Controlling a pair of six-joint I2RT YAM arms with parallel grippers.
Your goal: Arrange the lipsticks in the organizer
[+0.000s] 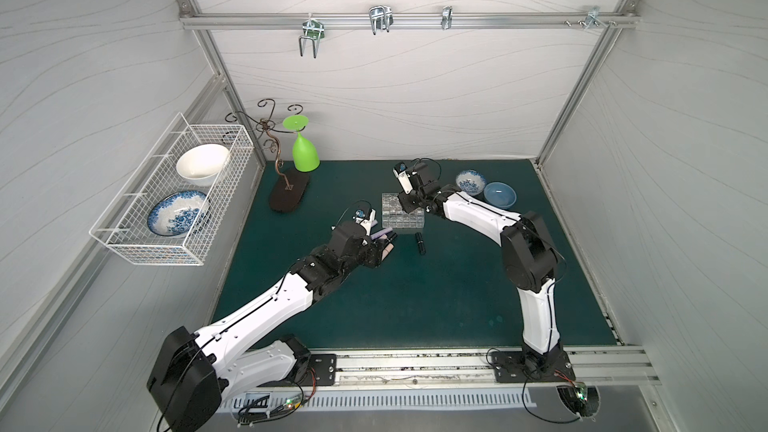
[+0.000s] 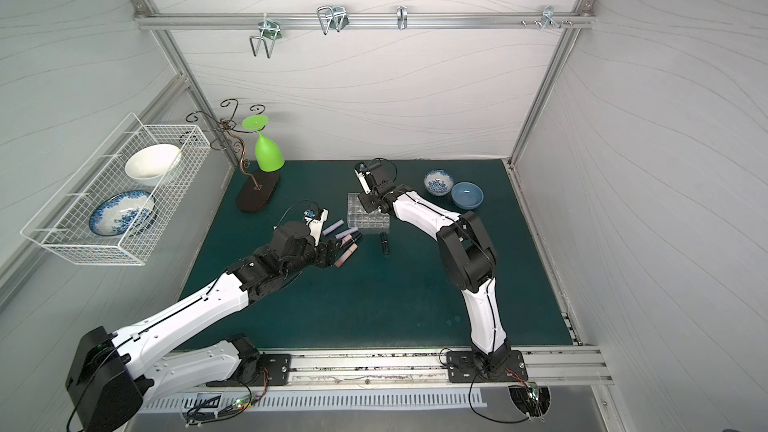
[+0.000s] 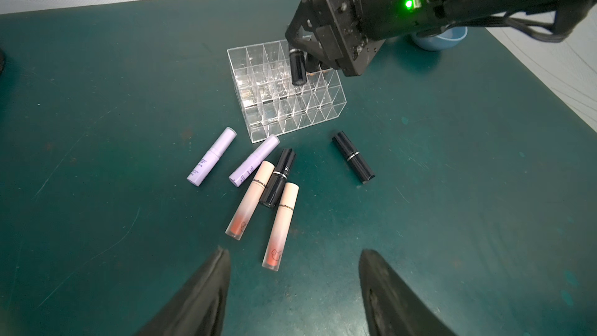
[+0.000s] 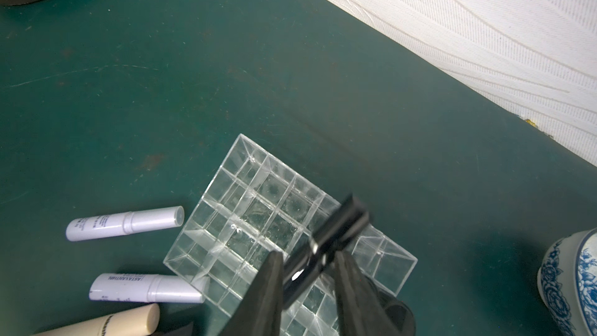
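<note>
The clear organizer [image 3: 261, 96], divided into small compartments, stands on the green table. Over it is my right gripper, its fingers closed around a tilted black lipstick [image 4: 343, 219]. In the left wrist view that lipstick [image 3: 298, 69] hangs below the gripper. A dark round object [image 4: 398, 317] shows beside the right finger, partly hidden. My left gripper is wide open, empty, above the table. In front of the organizer lie two lilac lipsticks [image 3: 211, 156], two peach tubes [image 3: 281, 227] and a black lipstick [image 3: 278, 177]. Another black lipstick [image 3: 353, 157] lies apart, to the right.
A blue-patterned bowl [image 1: 470, 182] and a plain blue bowl [image 1: 500, 195] stand behind the right arm. At the back left are a dark-based metal stand [image 1: 288, 190] and a green goblet [image 1: 305, 152]. The front table is mostly clear.
</note>
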